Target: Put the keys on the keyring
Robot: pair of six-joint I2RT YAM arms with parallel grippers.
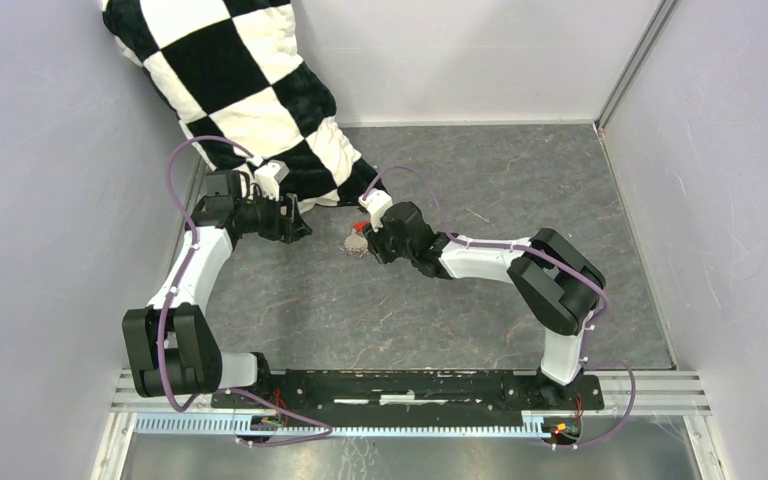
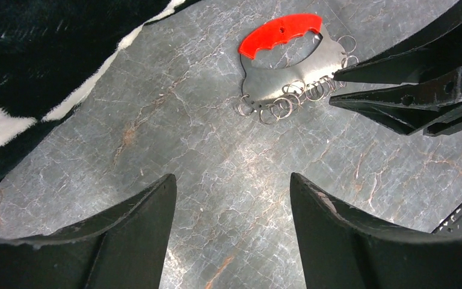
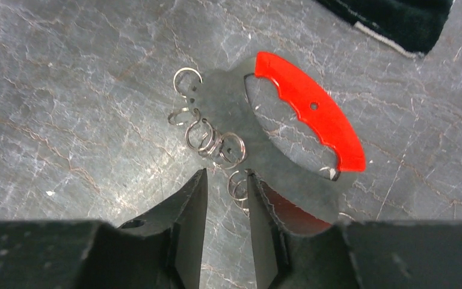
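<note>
A grey metal key holder [image 2: 271, 78] with a red grip [image 2: 281, 34] lies on the floor in the left wrist view, several wire rings along its lower edge. My right gripper hovers over that ringed edge, its fingers parted by a narrow gap. Small rings [image 3: 236, 191] show through this gap, but whether the fingers touch them I cannot tell. Off to the left, my left gripper is open above bare floor, with nothing between its fingers. In the top view, my right gripper covers only the right part of the holder. No key can be seen now.
A black-and-white checkered cushion [image 1: 250, 95] leans at the back left, close behind my left gripper. Walls stand on both sides. The floor [image 1: 360, 325] in front of the holder is clear, as is the back right.
</note>
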